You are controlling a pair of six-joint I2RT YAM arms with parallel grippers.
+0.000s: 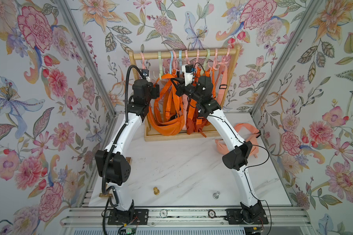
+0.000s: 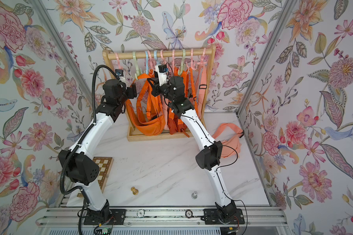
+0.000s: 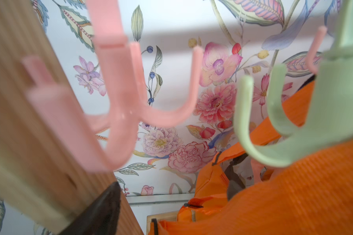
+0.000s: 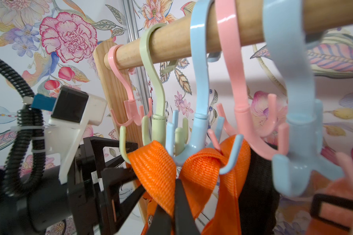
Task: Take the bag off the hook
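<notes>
Several orange bags (image 1: 166, 124) hang by their straps from coloured hooks on the wooden rack. In the right wrist view, my right gripper is shut on an orange strap (image 4: 155, 166), which is gathered at its fingertips just below the green hook (image 4: 158, 129) and the blue hook (image 4: 200, 129). My left gripper (image 1: 157, 92) is open at the rack's left end. Only one of its fingers (image 3: 102, 213) shows in the left wrist view, under the pink hook (image 3: 123, 105). Close on the right there, an orange strap (image 3: 302, 192) passes beneath the green hook (image 3: 317, 121).
The rack's left post (image 3: 39, 129) stands close to my left gripper. More hooks and a peach strap (image 1: 223, 74) fill the right of the rack. A peach bag (image 1: 243, 145) lies on the table at right; two chess pieces stand at the front. The middle table is clear.
</notes>
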